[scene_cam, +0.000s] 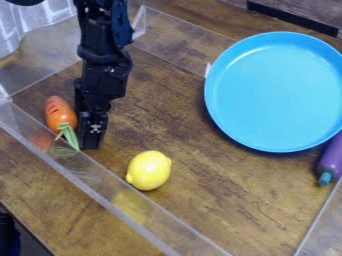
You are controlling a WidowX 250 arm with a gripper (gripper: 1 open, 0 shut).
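Observation:
My black gripper (83, 128) is lowered to the wooden floor of a clear-walled enclosure at the left, its fingers just right of an orange carrot (60, 117) with green leaves. The carrot lies along the near clear wall. The fingers are dark and overlap each other, so their spread is hard to make out; nothing is visibly held.
A yellow lemon (148, 171) lies below and right of the gripper. A large blue plate (278, 93) fills the upper right. A purple eggplant-like item (335, 160) is at the right edge. Clear walls (147, 225) border the area. The middle floor is bare.

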